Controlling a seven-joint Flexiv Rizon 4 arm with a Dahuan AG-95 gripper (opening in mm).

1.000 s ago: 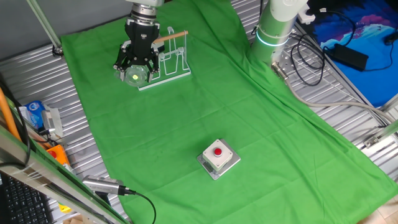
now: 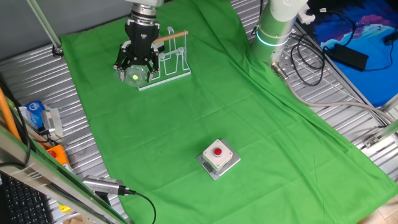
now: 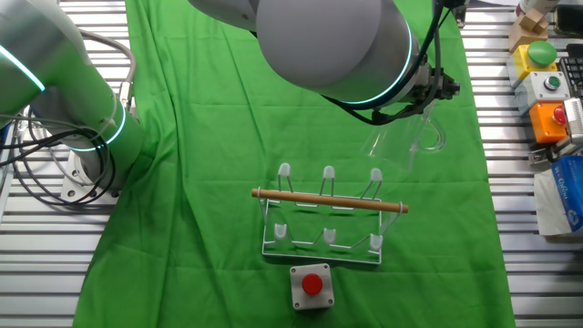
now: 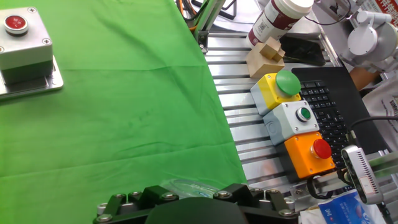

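A clear glass mug (image 2: 135,76) is at the far left of the green cloth in exterior view 1, just under my gripper (image 2: 136,68). The fingers spread to either side of it; whether they press on the glass cannot be told. From the other side, exterior view 2 shows the transparent mug (image 3: 393,146) with its handle to the right, beside the rack. Only a sliver of clear glass (image 4: 189,186) shows at the bottom of the wrist view, by my gripper. A white wire rack (image 3: 321,259) with a wooden bar stands close by.
A boxed red button (image 2: 217,153) sits on the cloth, whose middle is otherwise clear. Beyond the cloth's edge are yellow, white and orange button boxes (image 4: 306,157), a wooden block (image 4: 263,63) and a keyboard (image 4: 326,112).
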